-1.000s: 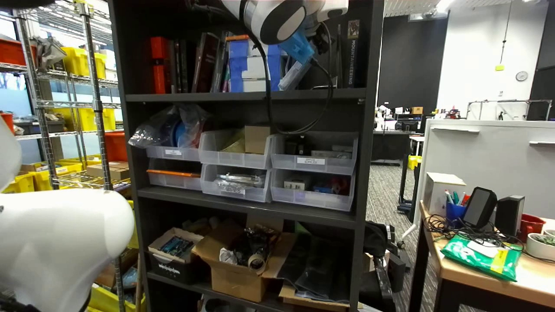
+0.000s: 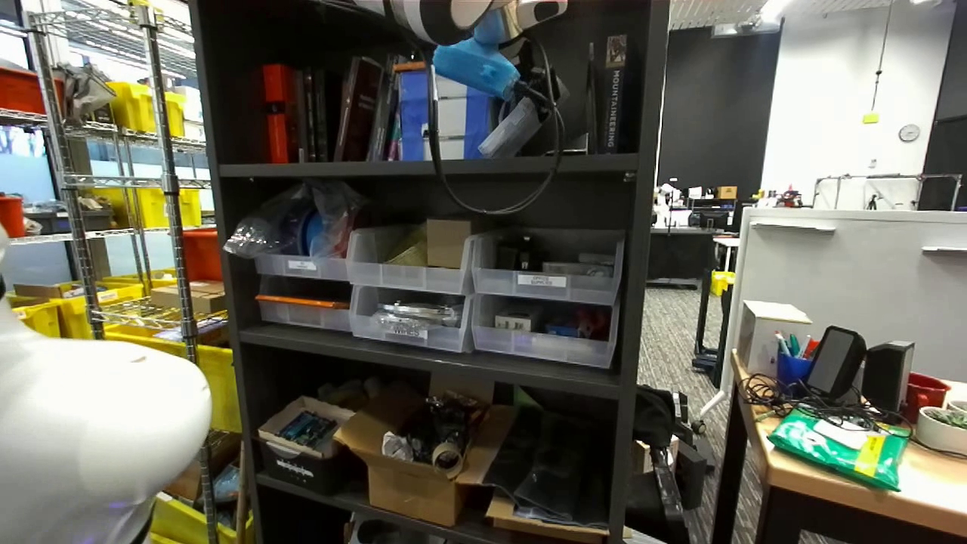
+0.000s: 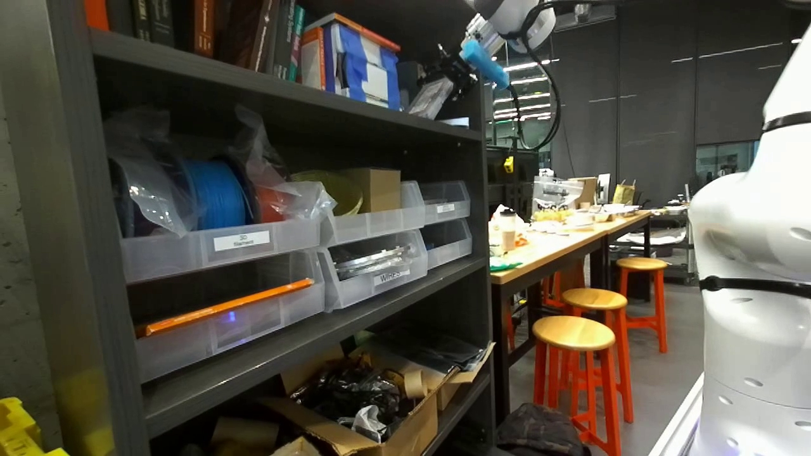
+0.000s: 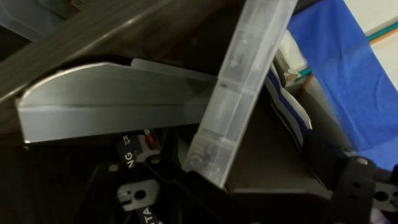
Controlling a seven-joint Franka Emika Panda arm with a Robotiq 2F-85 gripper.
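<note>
My gripper is open at the top shelf, its dark fingers (image 4: 324,158) spread to either side of a clear plastic case (image 4: 227,108). The case runs slantwise through the gap; whether either finger touches it, I cannot tell. In the first exterior view the case (image 2: 509,128) leans on the shelf below the blue-wrapped wrist, and dark parts of the gripper hide its upper end. The second exterior view also shows the case (image 3: 431,99) tilted beneath the gripper.
Blue-taped books (image 2: 444,113) stand left of the case, with a mountaineering book (image 2: 616,100) to its right. A metal bookend (image 4: 112,100) lies close by in the wrist view. Below are clear bins (image 2: 548,272). A black cable (image 2: 489,211) hangs in a loop from the arm.
In the first exterior view, the upper arm parts and hanging cable have shifted left, and the wrist has turned. More of the gripper shows beside the case, which still leans at nearly the same spot.
</note>
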